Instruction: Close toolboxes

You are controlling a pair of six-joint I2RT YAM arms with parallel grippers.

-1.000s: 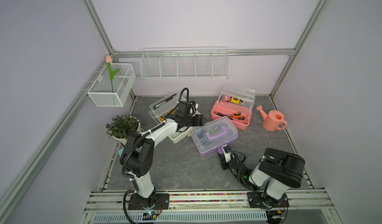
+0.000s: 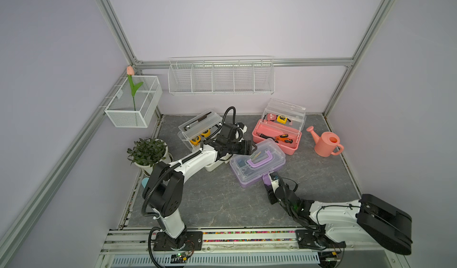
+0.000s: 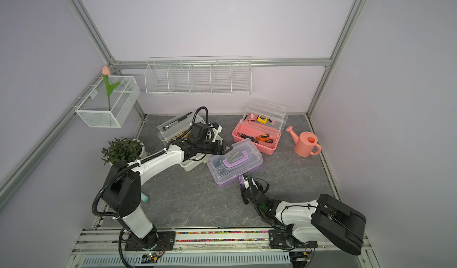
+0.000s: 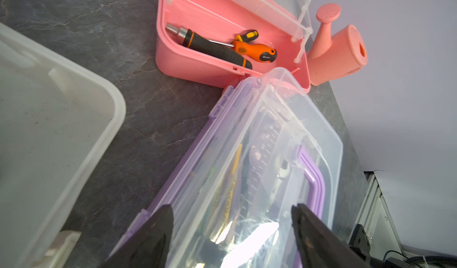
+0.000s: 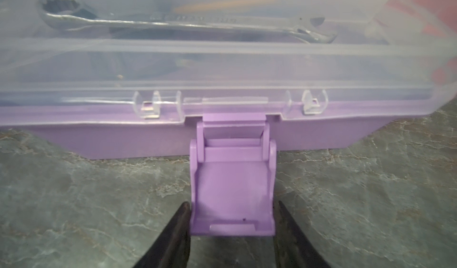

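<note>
A purple toolbox (image 2: 247, 170) has its clear lid down, tools visible inside. At its front, my right gripper is shut on the purple latch (image 5: 231, 187), which sticks out downward. Over the lid in the left wrist view is my left gripper, part open, fingers apart with nothing seen held. The pink toolbox (image 3: 250, 144) behind has its lid raised, with screwdrivers and tape measures inside. A white toolbox (image 4: 57, 125) at back left also stands open, partly hidden by my left arm.
A pink watering can (image 2: 327, 144) stands at the right, a potted plant (image 2: 147, 151) at the left. A wire basket (image 2: 133, 118) with a tulip and a wire rack (image 2: 221, 77) hang on the walls. The front of the table is clear.
My left gripper has moved right over the purple lid. My right arm has swung out lower to the right, while its gripper stays at the latch, slightly shifted.
</note>
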